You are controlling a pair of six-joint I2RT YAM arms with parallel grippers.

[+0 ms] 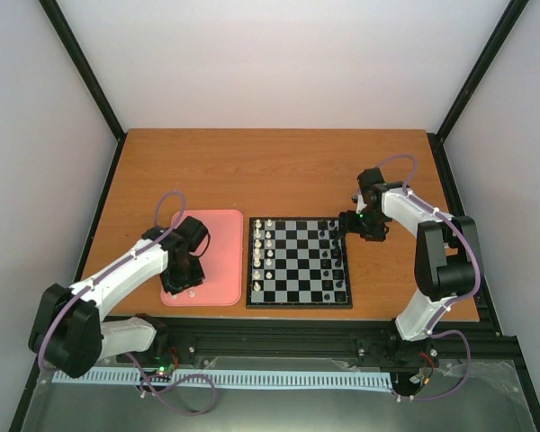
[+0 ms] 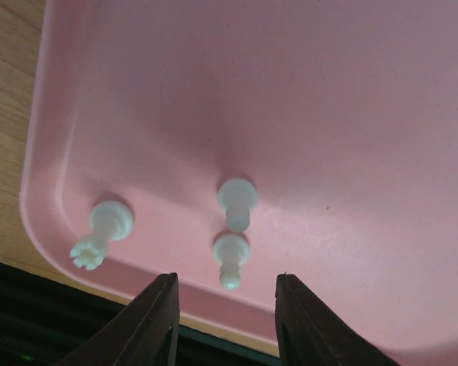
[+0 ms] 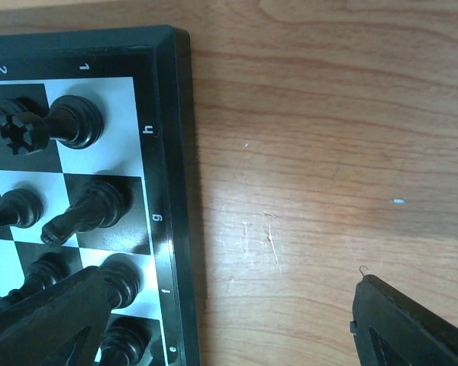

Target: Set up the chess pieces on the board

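My left gripper hangs part open over the pink tray (image 1: 223, 243), nothing between its fingers. Below it stand two white pawns (image 2: 237, 200), with a white rook (image 2: 107, 229) to their left. The chessboard (image 1: 299, 261) holds white pieces (image 1: 257, 261) on the left and black pieces (image 1: 337, 270) on the right. My right gripper is open above the board's right edge, beside a black rook (image 3: 69, 122) and other black pieces.
Wooden table (image 1: 279, 171) is clear behind the board and tray, and to the board's right (image 3: 313, 152). The tray's front rim lies near the table's front edge.
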